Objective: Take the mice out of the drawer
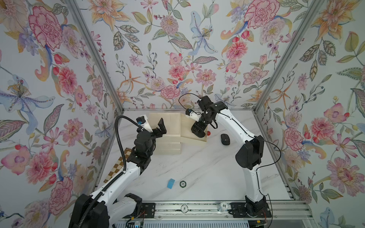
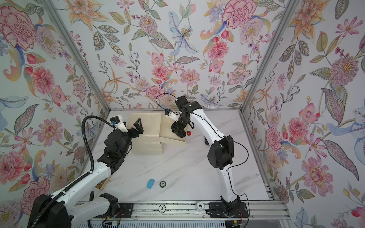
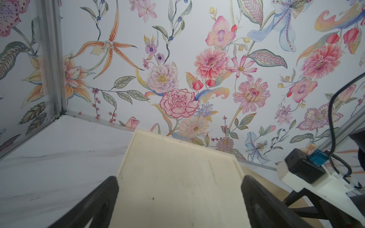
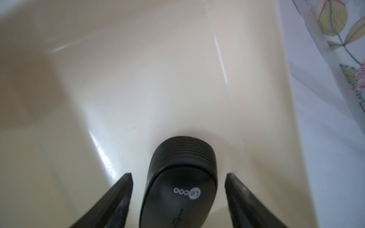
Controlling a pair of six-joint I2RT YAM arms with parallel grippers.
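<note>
A black mouse (image 4: 180, 193) lies on the floor of the cream drawer (image 1: 188, 139), which is pulled out to the right of its box. My right gripper is open over the drawer, its fingers on either side of the mouse with gaps showing on both sides. A second black mouse (image 1: 225, 139) rests on the table right of the drawer; in the top right view the right arm partly covers it. My left gripper is open and empty above the box top (image 3: 178, 163).
A red ball (image 2: 189, 133) sits just outside the drawer's right wall. Near the front lie a blue piece (image 1: 170, 183) and a dark round disc (image 1: 182, 184). A checkered board (image 1: 117, 165) is at the left edge. Free table surface extends in front of the box.
</note>
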